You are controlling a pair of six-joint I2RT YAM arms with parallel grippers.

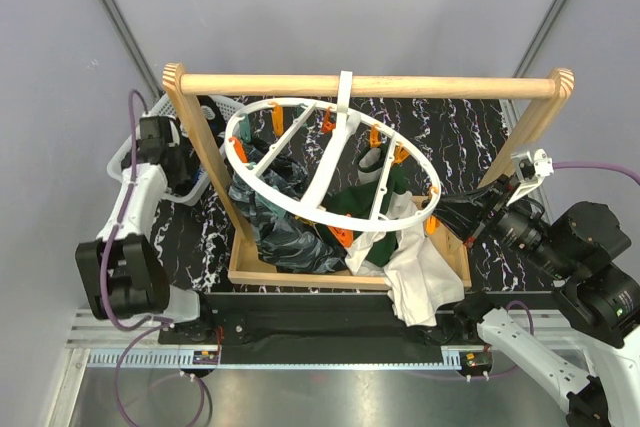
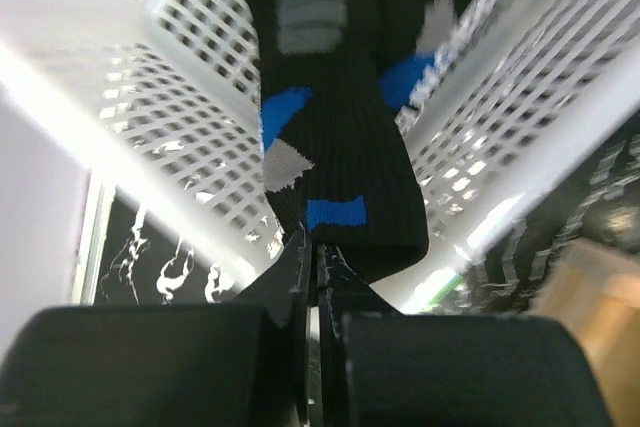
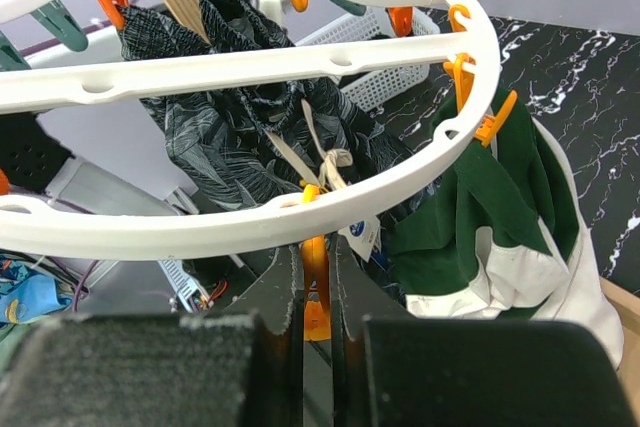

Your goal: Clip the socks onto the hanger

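A black sock (image 2: pixel 345 162) with blue and grey patches lies stretched in the white basket, its cuff end towards my left gripper. That gripper is shut on the cuff edge. In the top view the left arm (image 1: pixel 150 182) reaches over the basket and covers most of the sock. The white ring hanger (image 1: pixel 300 209) hangs from a wooden frame, with orange and green clips around it. My right gripper is shut on an orange clip (image 3: pixel 316 292) at the ring's rim; no sock shows in that clip.
The white basket (image 1: pixel 122 164) stands left of the wooden frame (image 1: pixel 205 152), whose post is close to it. Dark patterned clothing (image 3: pixel 225 132) and green and cream cloth (image 3: pixel 450 242) hang beneath the ring. Black marbled tabletop (image 1: pixel 480 137) is bare at the right.
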